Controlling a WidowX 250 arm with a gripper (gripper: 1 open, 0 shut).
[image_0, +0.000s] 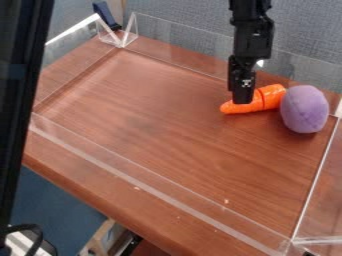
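An orange carrot (257, 102) lies on the wooden board at the right rear, angled toward the front left. Right beside it sits a purple plush ball (303, 109). My black gripper (242, 94) hangs down from the top, its tip over the carrot's left part. Whether its fingers are open or shut is unclear.
The wooden board (147, 150) is bordered by low clear plastic walls. Its left and middle are bare. A dark vertical post (14, 100) fills the left edge of the view.
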